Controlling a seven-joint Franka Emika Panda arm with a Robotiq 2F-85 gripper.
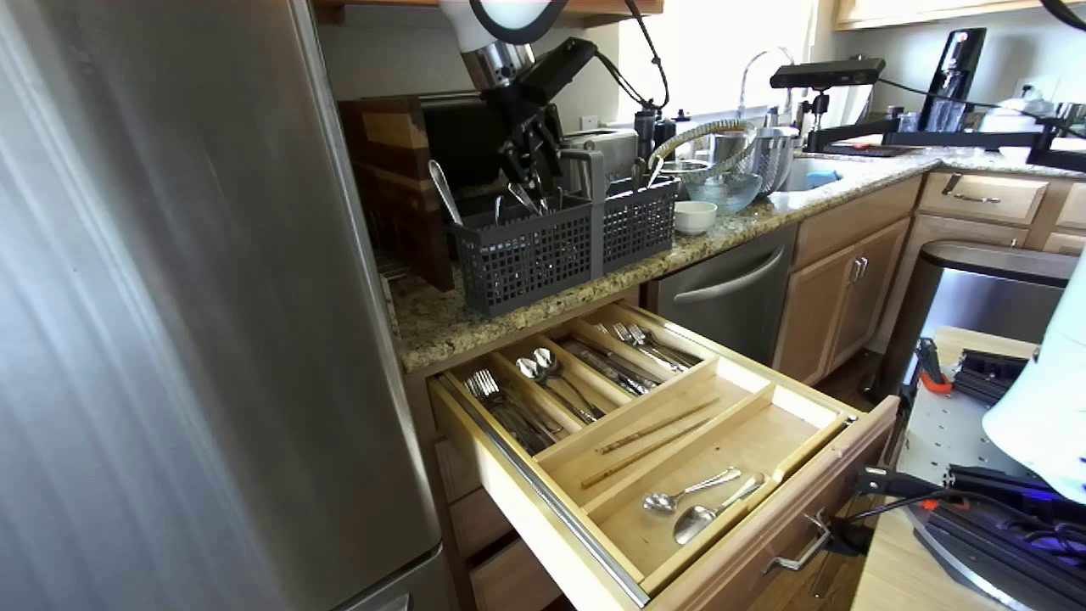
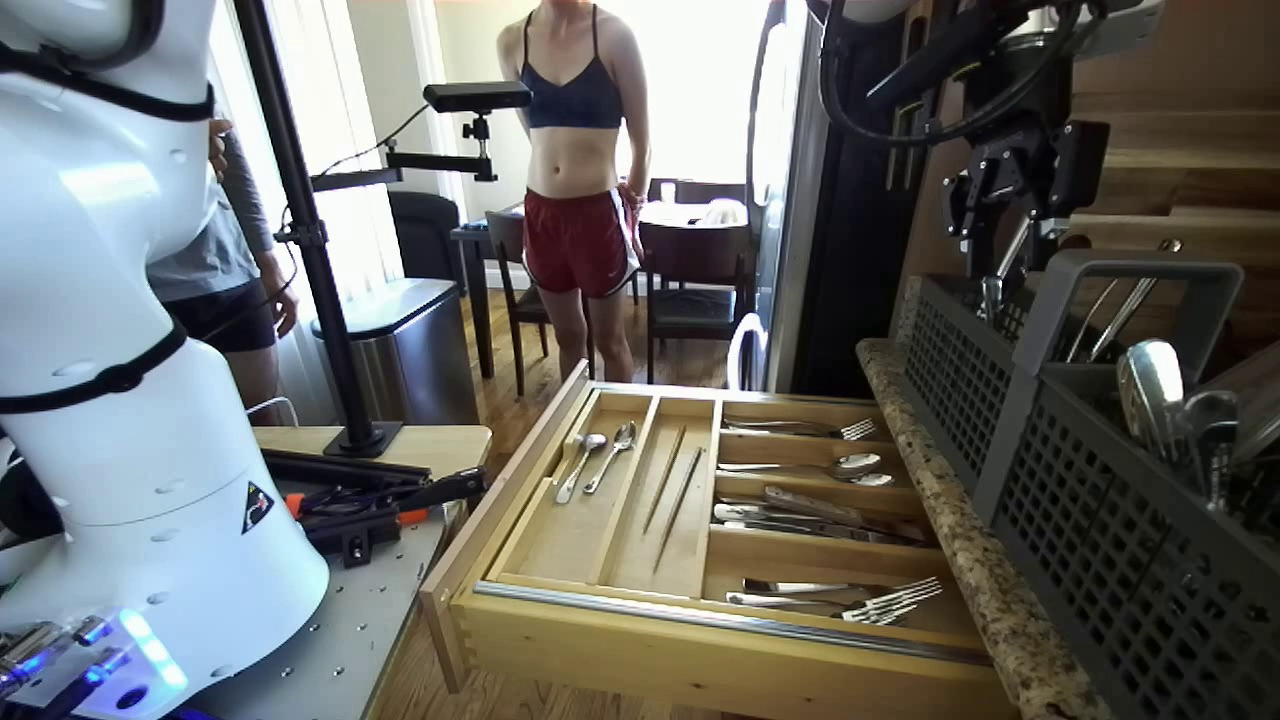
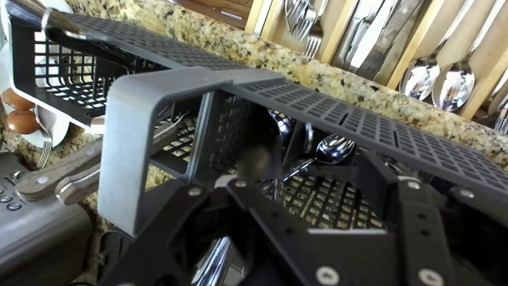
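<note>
My gripper is over the near-left section of the grey cutlery basket, its fingers reaching down to the rim. In exterior view 2 the gripper has its fingers apart, and a silver utensil handle stands up beside or between them; I cannot tell whether they touch it. From the wrist, the spread fingers show above the basket's open section, where a spoon lies inside. The dark linkage covers part of the basket floor. Another silver handle leans out of the basket's left end.
Below the counter, the drawer is pulled out, with forks, spoons and knives in compartments. Two spoons lie in its front compartment, in front of two chopsticks. The basket's tall handle rises close to the gripper. A wooden board stands behind.
</note>
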